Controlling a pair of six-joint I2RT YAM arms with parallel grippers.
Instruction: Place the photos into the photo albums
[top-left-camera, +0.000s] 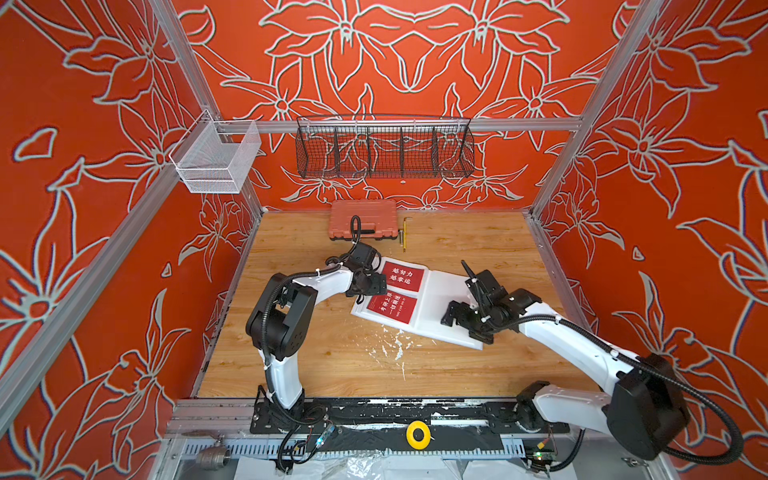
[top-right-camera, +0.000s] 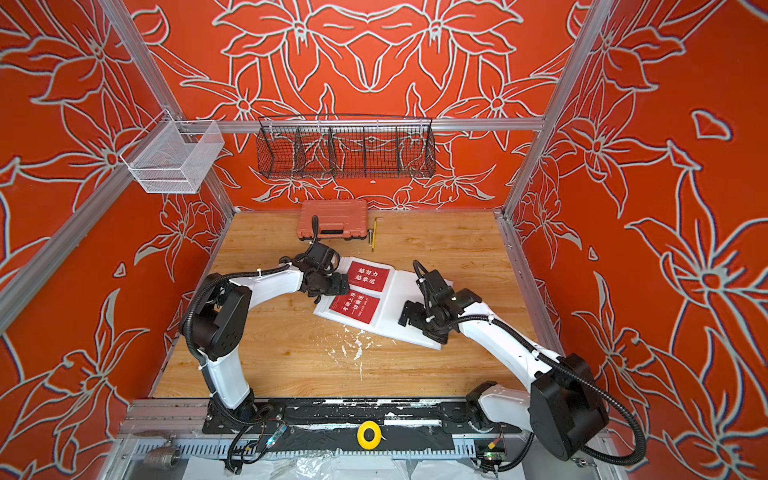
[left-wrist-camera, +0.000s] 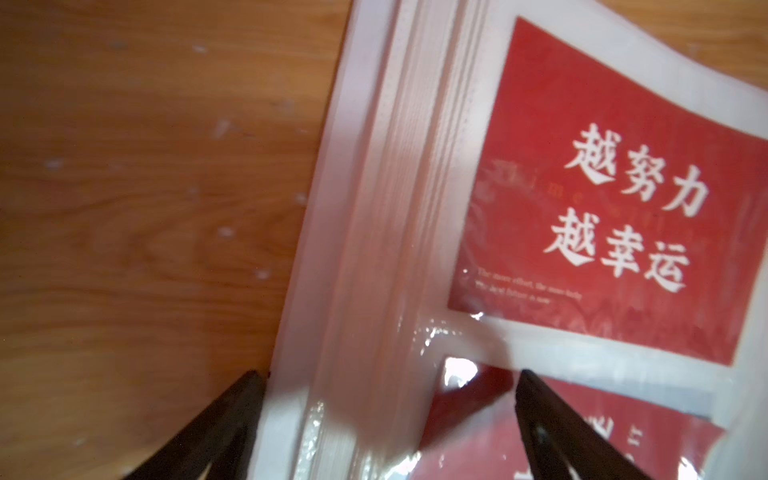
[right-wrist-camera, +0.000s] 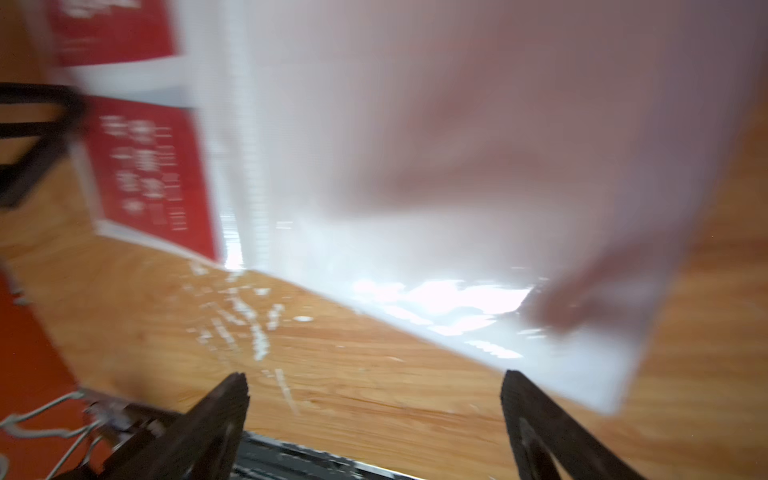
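Note:
An open photo album (top-left-camera: 436, 304) lies on the wooden table, with an upper red photo (left-wrist-camera: 608, 208) and a lower red photo (left-wrist-camera: 576, 432) behind clear sleeves on its left page; the right page is blank white. My left gripper is over the album's left edge, fingers apart around the stacked page edges and sleeve. My right gripper stands open above the lower part of the blank page, nothing seen between its fingers.
A red plastic case (top-left-camera: 362, 216) and a yellow tool (top-left-camera: 405, 233) lie at the back. Wire baskets (top-left-camera: 384, 148) hang above. A yellow tape roll (top-left-camera: 418, 434) sits on the front edge. White flakes lie in front of the album.

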